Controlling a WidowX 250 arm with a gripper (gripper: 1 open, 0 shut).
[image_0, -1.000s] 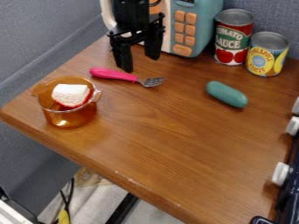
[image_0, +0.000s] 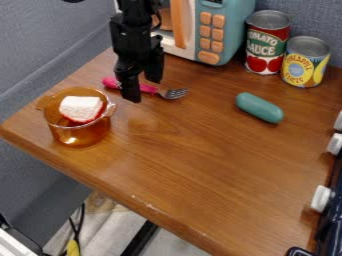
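Note:
My black gripper is lowered over a pink-handled fork at the back left of the table, its fingers spread apart around the pink handle. Left of it sits an amber pot holding a white item with red. Whether the fingers touch the fork is hard to tell.
A teal toy microwave, a tomato can and a yellow-labelled can stand at the back. A teal cylinder lies right of centre. A dark appliance borders the right. The front of the wooden table is clear.
My gripper has moved down and slightly left onto the fork's handle. The other objects have not visibly moved.

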